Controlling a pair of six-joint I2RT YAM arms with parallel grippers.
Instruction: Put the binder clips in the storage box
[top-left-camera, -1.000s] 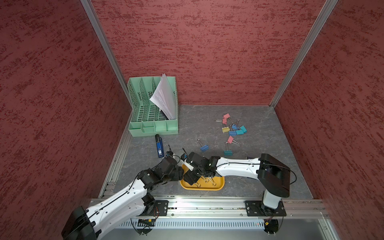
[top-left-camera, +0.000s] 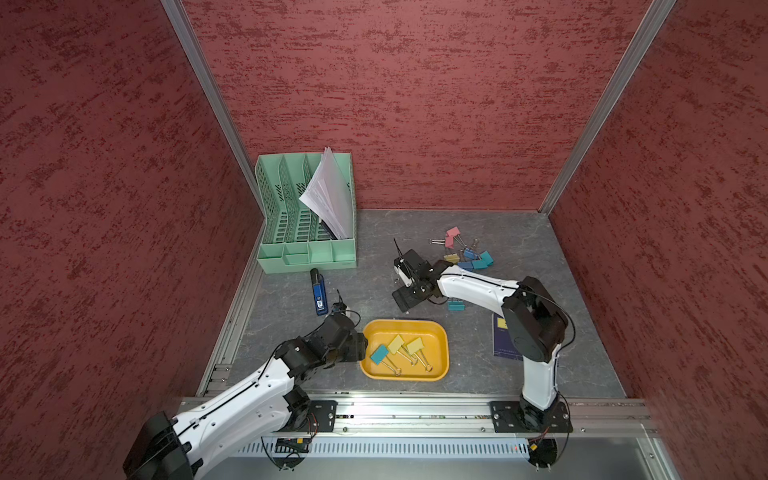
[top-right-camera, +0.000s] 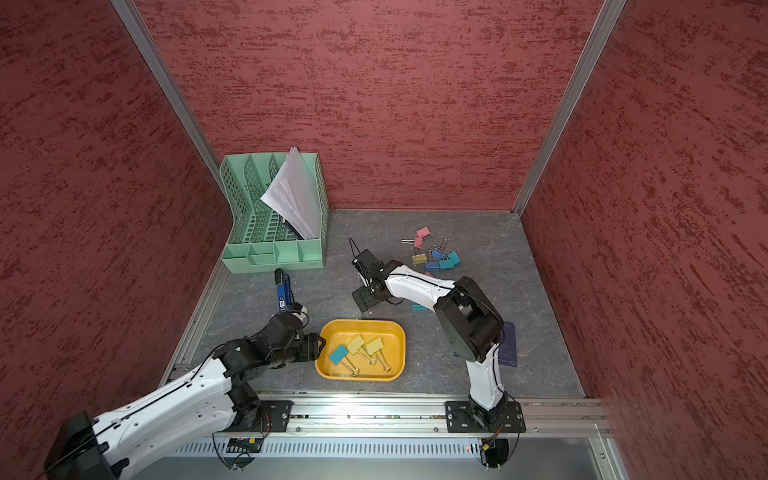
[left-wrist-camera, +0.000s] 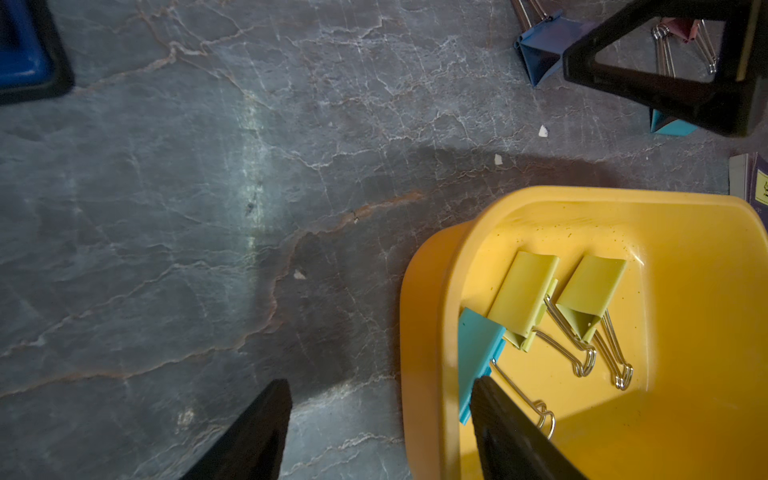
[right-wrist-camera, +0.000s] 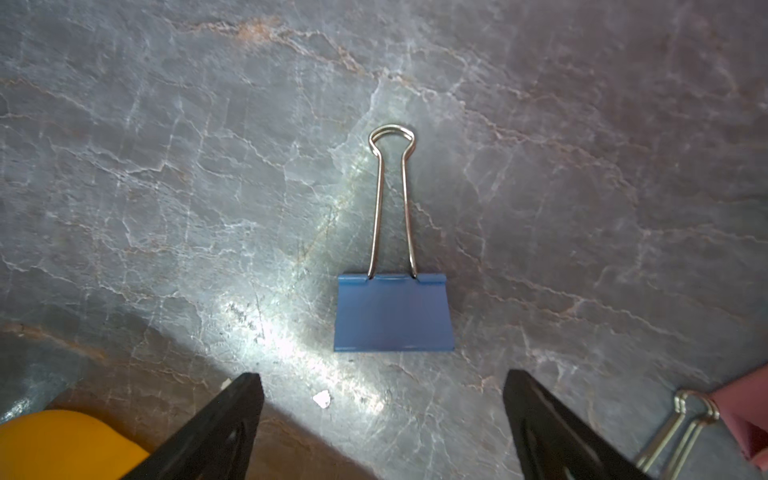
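Observation:
The yellow storage box (top-left-camera: 404, 350) holds two yellow clips (left-wrist-camera: 524, 292) and one teal clip (left-wrist-camera: 480, 348), seen clearly in the left wrist view. My left gripper is at the box's left edge, its fingers apart and no clip between them. A blue binder clip (right-wrist-camera: 393, 316) lies flat on the table in the right wrist view, handle pointing away. Over it hovers my right gripper, open, with the clip ahead of and between its fingertips. In the top left view the right arm hides that clip. Pink clips (top-left-camera: 453, 233), a yellow clip (top-left-camera: 452, 258) and teal clips (top-left-camera: 485, 258) cluster farther back.
A green organizer (top-left-camera: 308, 254) with papers stands at the back left, a blue stapler-like object (top-left-camera: 319, 293) in front of it. A dark blue book (top-left-camera: 505, 345) lies at right, partly behind the right arm. The table's back middle has clips on it.
My right gripper has moved from over the storage box, back and slightly right, to the lone blue clip. The left arm looks unmoved.

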